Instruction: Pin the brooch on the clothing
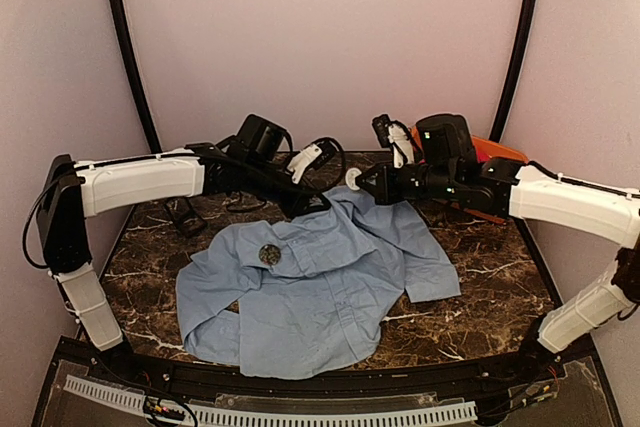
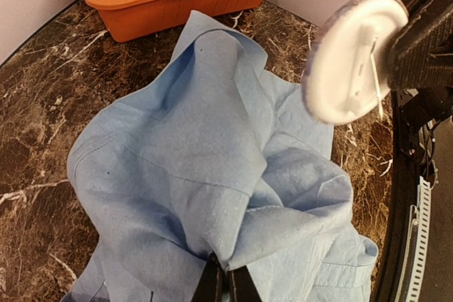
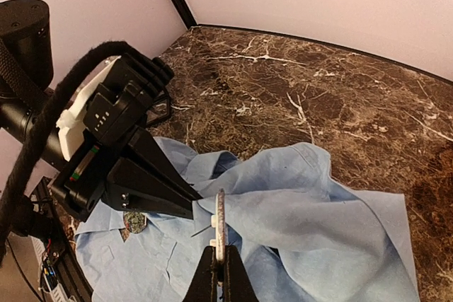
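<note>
A light blue shirt (image 1: 320, 297) lies spread on the dark marble table. My left gripper is shut on a fold of the shirt, which rises from the table in a raised ridge. Above and beside that fold, my right gripper is shut on a round white-backed brooch (image 2: 347, 68). In the left wrist view the brooch's back shows, with a thin pin standing away from it. The right wrist view shows the brooch edge-on, close to the left fingertips. A second round, dark patterned brooch (image 1: 270, 254) sits on the shirt's left side.
Behind the right arm, an orange basket (image 2: 148, 15) holds red and dark green cloth. A small dark object (image 1: 184, 217) lies on the table at the left. Bare marble (image 3: 255, 97) stretches behind the shirt.
</note>
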